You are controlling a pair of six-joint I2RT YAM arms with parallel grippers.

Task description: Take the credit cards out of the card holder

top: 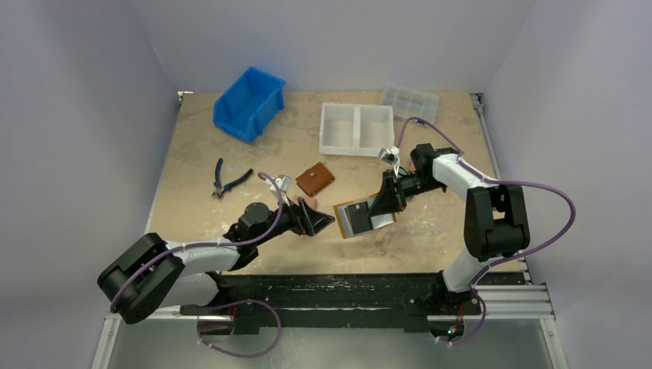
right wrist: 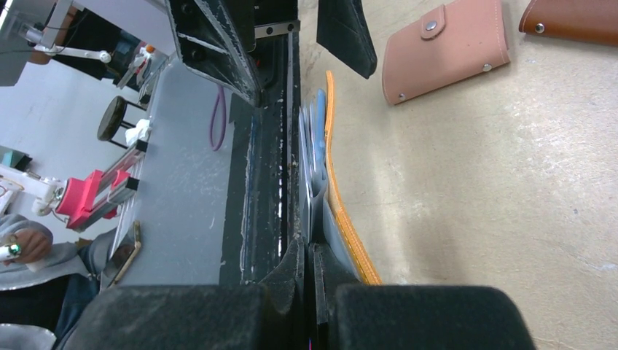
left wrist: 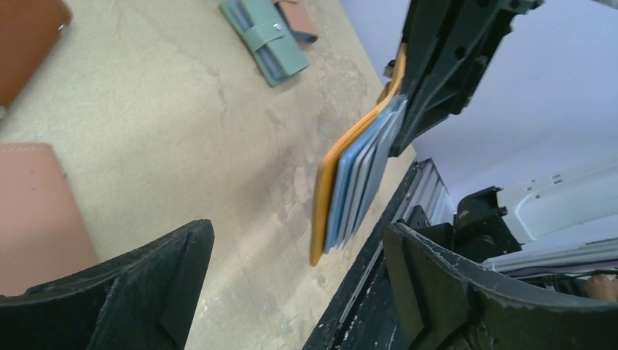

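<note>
An orange-edged card holder (top: pixel 357 218) (left wrist: pixel 326 182) (right wrist: pixel 350 237) hangs above the table, with several blue and grey cards (left wrist: pixel 364 175) (right wrist: pixel 315 138) standing in it. My right gripper (top: pixel 382 201) is shut on the holder, which rises from between its fingertips in the right wrist view. My left gripper (top: pixel 316 221) stands open just left of the holder's card end, nothing between its fingers; in the left wrist view the holder is beyond and between the two fingertips.
A pink wallet (right wrist: pixel 444 55), brown wallet (top: pixel 314 178) and green holder (left wrist: pixel 266 40) lie on the table. Blue pliers (top: pixel 231 182) lie left. A blue bin (top: pixel 247 108), white divided tray (top: pixel 355 131) and clear container (top: pixel 411 100) stand at the back.
</note>
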